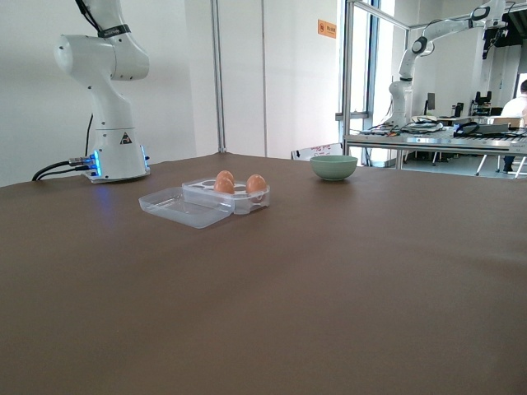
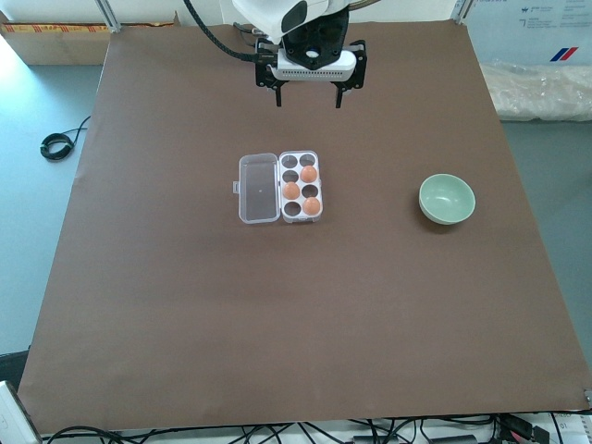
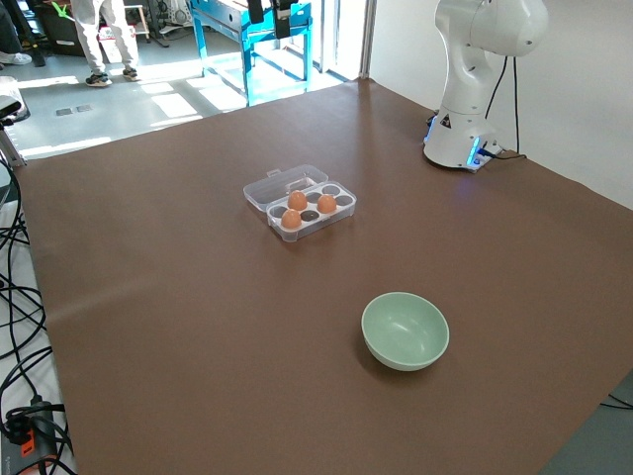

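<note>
A clear egg carton (image 2: 301, 162) with its lid open holds three brown eggs (image 2: 290, 191) and several empty dark wells, near the middle of the brown table (image 2: 296, 314). A pale green bowl (image 2: 447, 198), empty, stands right of the carton in the left view and in front of it in the right view (image 3: 405, 331). My gripper (image 2: 309, 97) hangs over the back edge of the table, away from both, with its two fingers apart and nothing between them.
The white arm base (image 1: 115, 148) stands at the table's back edge. Cables (image 2: 102, 433) lie outside the table's near edge. The tabletop around the carton and bowl is otherwise clear.
</note>
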